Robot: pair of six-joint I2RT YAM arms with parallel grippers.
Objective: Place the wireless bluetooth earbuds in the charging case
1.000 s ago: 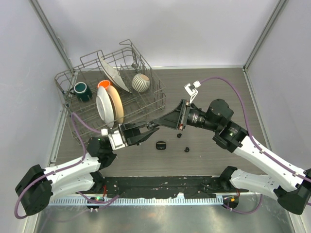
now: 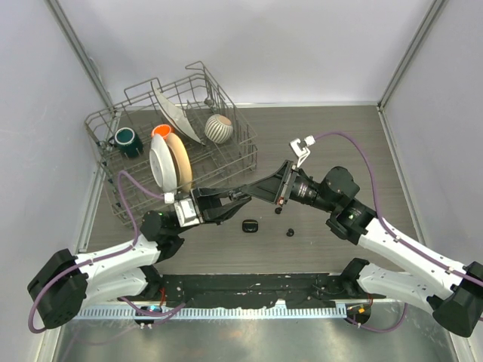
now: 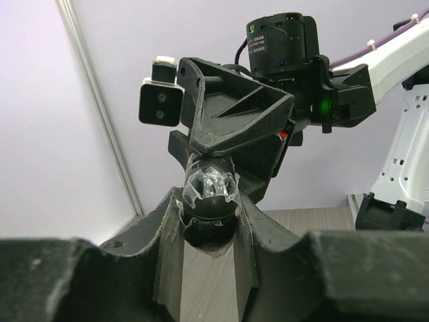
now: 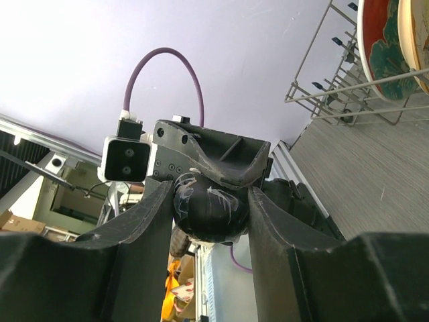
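The two grippers meet above the table in the top view. My left gripper is shut on a glossy black object (image 3: 209,208) wrapped in clear film. My right gripper has its fingers at the same object's other side; whether they grip it is unclear. The small black charging case (image 2: 250,225) lies on the table below them, with two small dark earbuds (image 2: 290,232) (image 2: 278,210) to its right.
A wire dish rack (image 2: 113,173) with plates, a green mug (image 2: 128,147) and a striped cup (image 2: 219,128) fills the back left. The table's right and back-right are clear.
Both grippers and arms have shifted slightly to the right in the top view, staying together at the held object.
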